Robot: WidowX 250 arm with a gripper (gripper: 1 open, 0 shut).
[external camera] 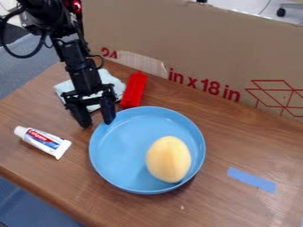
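Note:
The black gripper (pixel 95 113) hangs low at the upper left of the blue plate (pixel 124 164), in front of a pale folded cloth (pixel 112 82). Its two fingers are spread apart; whether anything lies between them is unclear. A yellow oval object (pixel 168 160) rests in the plate's right half. A white toothpaste tube (pixel 42 142) lies on the wooden table left of the plate. A red object (pixel 135 89) lies behind the plate, right of the cloth.
A large cardboard box (pixel 213 53) stands along the back of the table (pixel 236 151). A blue tape strip (pixel 251 180) is on the right. The table's left and front edge borders a lower area.

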